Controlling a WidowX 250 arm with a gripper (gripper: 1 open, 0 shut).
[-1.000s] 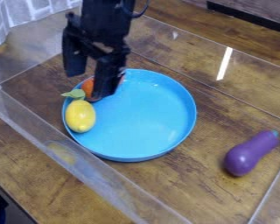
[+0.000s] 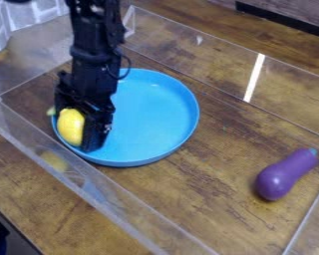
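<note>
My black gripper point(image 2: 83, 110) is lowered onto the left side of the blue plate point(image 2: 155, 124), open, with its fingers around a yellow fruit-like object point(image 2: 72, 127) that has a green tip. The arm hides much of the plate's upper left; the orange object there is out of sight.
A purple eggplant point(image 2: 285, 175) lies on the wooden table point(image 2: 229, 219) at the right, apart from the plate. Clear plastic walls run along the left and bottom left. The wood behind and right of the plate is mostly clear.
The gripper has come down and left onto the yellow object. The plate has shifted left, and the orange object is now hidden.
</note>
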